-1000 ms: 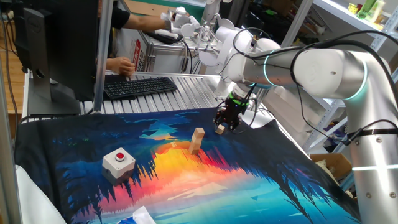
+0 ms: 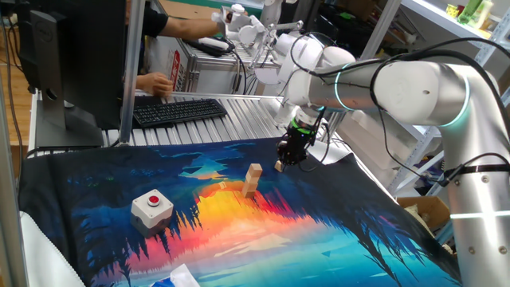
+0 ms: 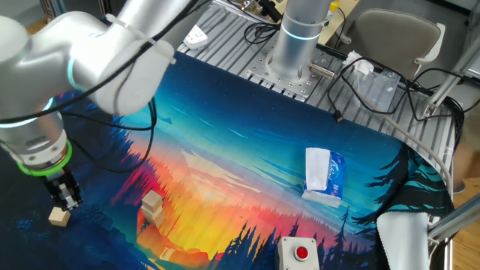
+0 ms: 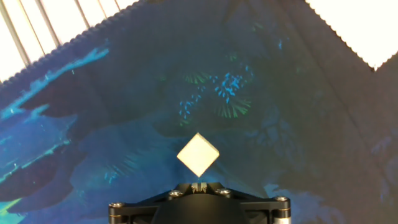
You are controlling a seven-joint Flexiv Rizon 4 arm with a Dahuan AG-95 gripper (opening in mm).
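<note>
My gripper points down over the dark part of the printed cloth, its fingers drawn together and nothing visible between them. Just beyond the fingertips in the wrist view lies a pale wooden cube, turned like a diamond with one corner toward them. Whether the tips touch that corner I cannot tell. Exterior view 2 has the cube just below and beside the gripper. In exterior view 1 the cube is partly covered by the gripper. A small upright stack of wooden blocks stands nearby on the cloth.
A grey box with a red button sits on the cloth, away from the gripper. A blue-and-white tissue pack lies toward another edge. A keyboard and a monitor stand behind the cloth. Cloth around the cube is clear.
The gripper's fingers have come closer together. The cube shows slightly farther left in exterior view 1 and is more covered by the gripper. The block stack has not moved.
</note>
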